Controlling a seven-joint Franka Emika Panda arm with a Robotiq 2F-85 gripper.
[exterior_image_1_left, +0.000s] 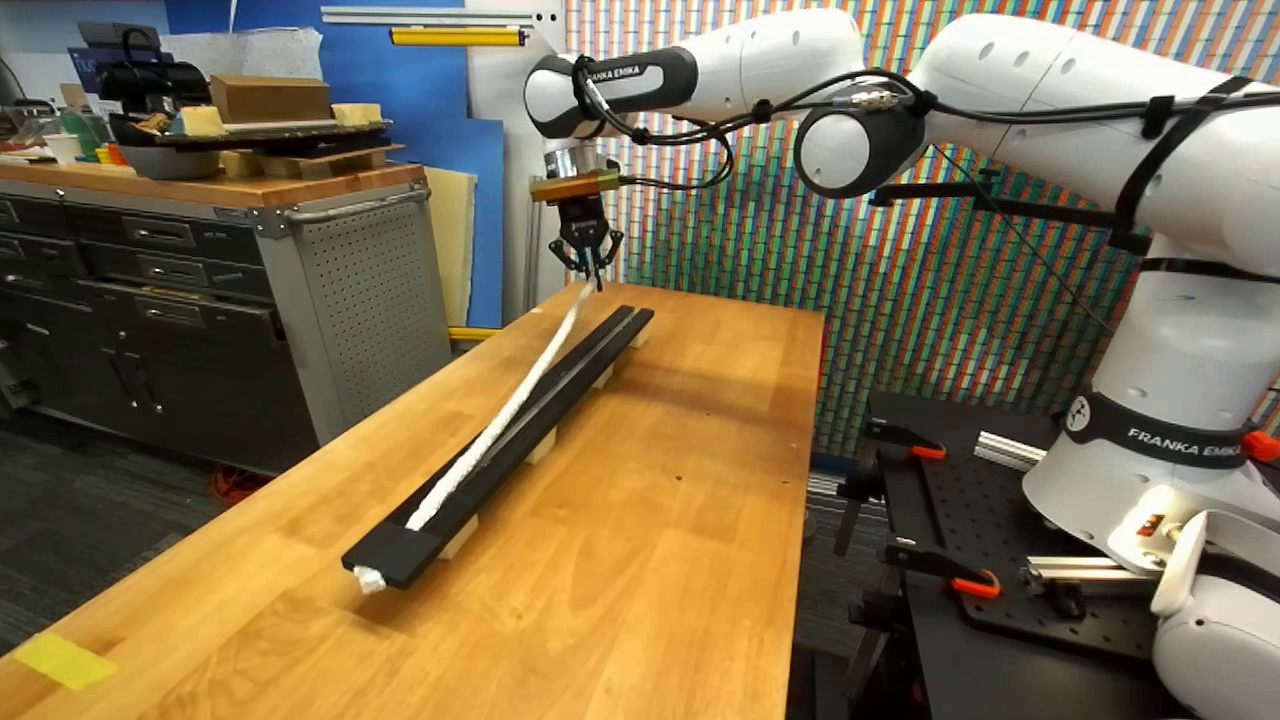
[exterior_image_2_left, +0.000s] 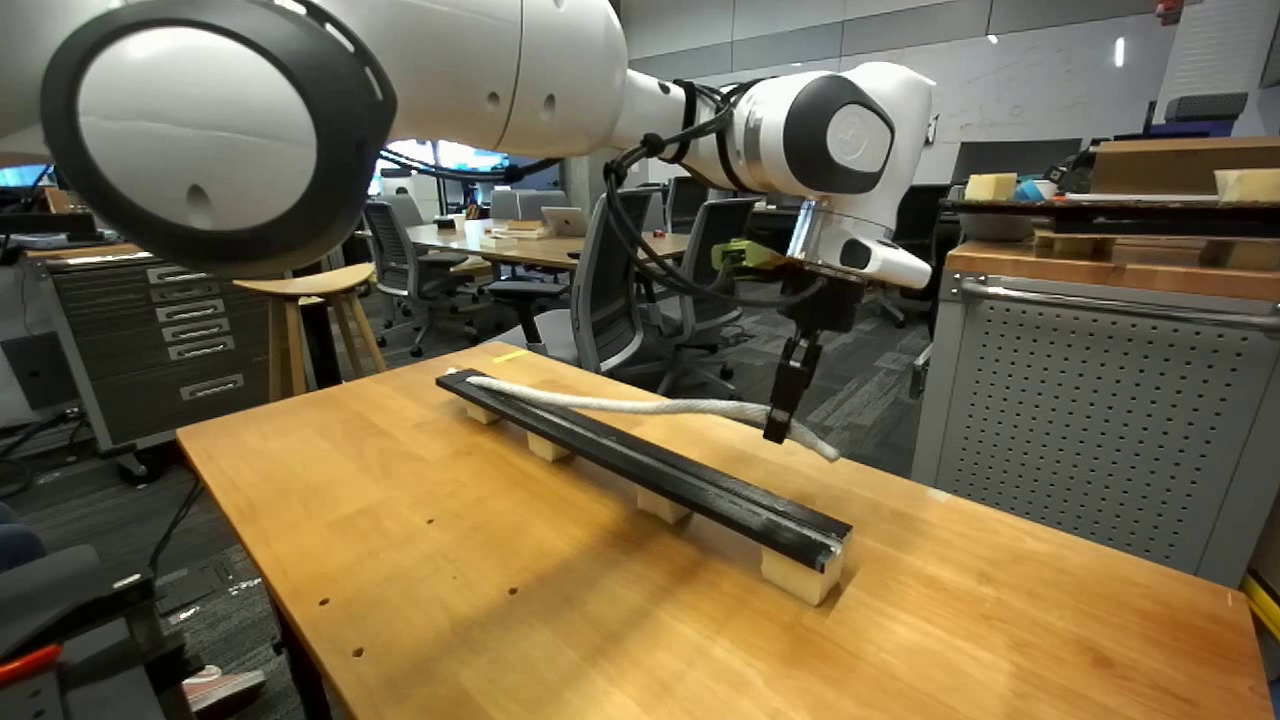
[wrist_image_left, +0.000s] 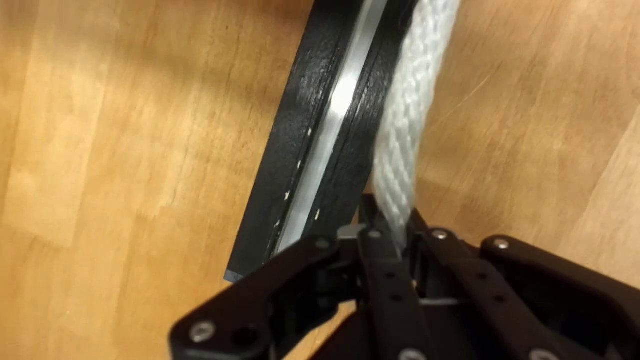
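A white braided rope (exterior_image_1_left: 501, 420) comes out from under the black cap at the near end of a long black grooved rail (exterior_image_1_left: 546, 416). From there it rises to my gripper (exterior_image_1_left: 591, 278), which is shut on it near its far end. In the second exterior view the rope (exterior_image_2_left: 648, 406) slants above the rail (exterior_image_2_left: 672, 472), and a short tail sticks out past my gripper (exterior_image_2_left: 780, 434). The wrist view has the rope (wrist_image_left: 408, 114) running into my fingers, to the right of the rail's open silvery groove (wrist_image_left: 336, 114). Its held part is off to the side of the groove.
Several small wooden blocks (exterior_image_2_left: 801, 574) hold the rail above the wooden table (exterior_image_2_left: 540, 636). Much of the tabletop is bare. A grey drawer cabinet (exterior_image_1_left: 354, 288) stands beyond the table's edge.
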